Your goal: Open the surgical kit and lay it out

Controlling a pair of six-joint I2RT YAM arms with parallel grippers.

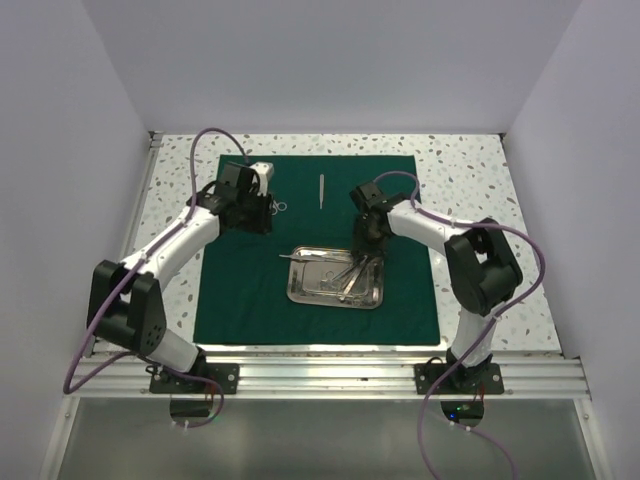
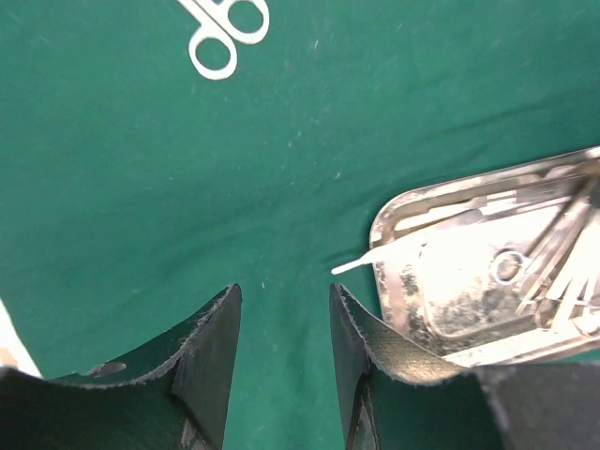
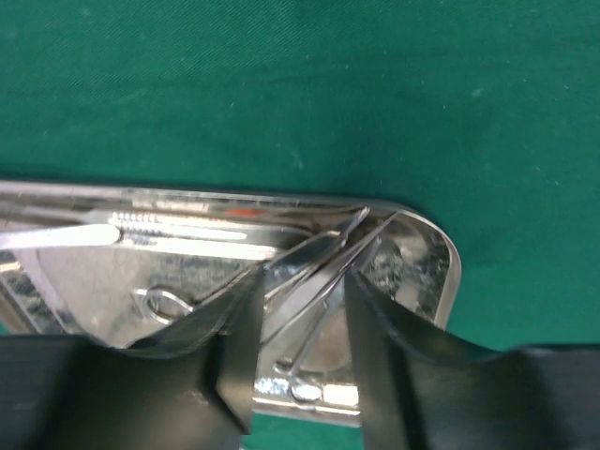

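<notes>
A metal tray [image 1: 291, 285] rests on the green cloth, holding several slim instruments. One pale-tipped tool [image 2: 403, 246] pokes out over its left rim. In the right wrist view, crossed long-handled instruments [image 3: 309, 290] lie toward the tray's right end. My right gripper is over them, fingers apart; they show between the fingertips without being clamped, though contact cannot be told. My left gripper hangs above bare cloth left of the tray, open and empty. Scissors [image 2: 207, 21] lie farther back on the cloth, partly covered by the left arm in the top view.
A thin straight instrument [image 1: 321, 191] lies alone on the back part of the green cloth [image 1: 260, 325]. Speckled white table [image 1: 470, 180] shows around the cloth. Room is free in front of the tray and at the cloth's back right.
</notes>
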